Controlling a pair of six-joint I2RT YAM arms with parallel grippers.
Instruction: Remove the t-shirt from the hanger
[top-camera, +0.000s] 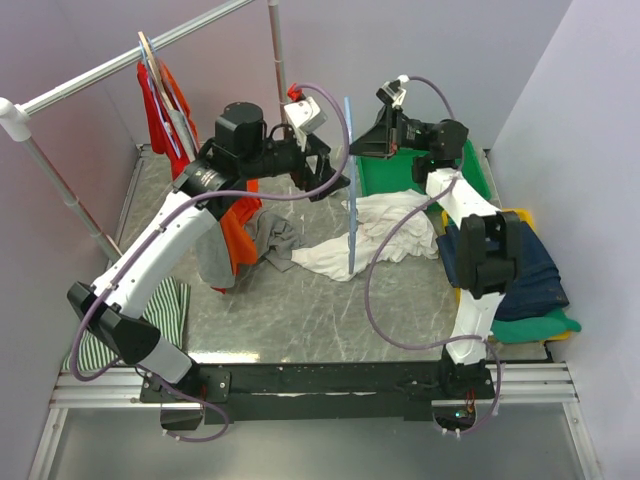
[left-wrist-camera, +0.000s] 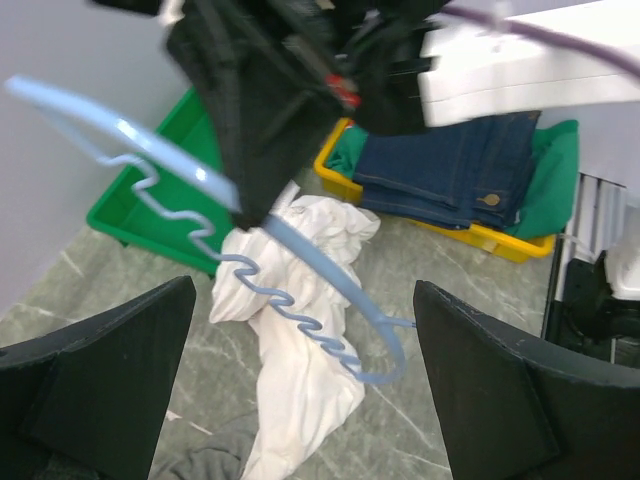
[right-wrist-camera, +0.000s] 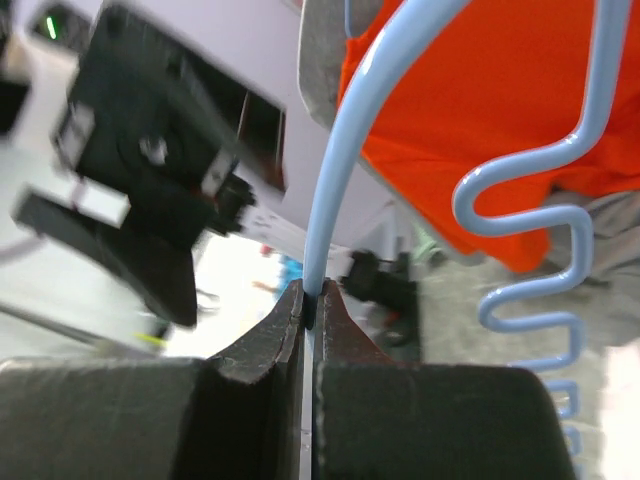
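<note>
A light blue hanger (top-camera: 351, 230) (left-wrist-camera: 300, 250) (right-wrist-camera: 355, 130) with wavy bars hangs from my right gripper (top-camera: 362, 142), which is shut on it; no shirt is on it. My left gripper (top-camera: 325, 175) is open just left of the hanger, whose lower end shows between its fingers in the left wrist view. A white cloth (top-camera: 380, 235) lies crumpled on the floor beneath. Red and orange garments (top-camera: 240, 240) hang from hangers on the rail at the left.
A green bin (top-camera: 385, 175) stands at the back right, with a yellow basket (left-wrist-camera: 495, 240) of folded clothes nearer. A grey cloth (top-camera: 270, 240) and a striped cloth (top-camera: 165, 320) lie on the floor. The front centre of the floor is clear.
</note>
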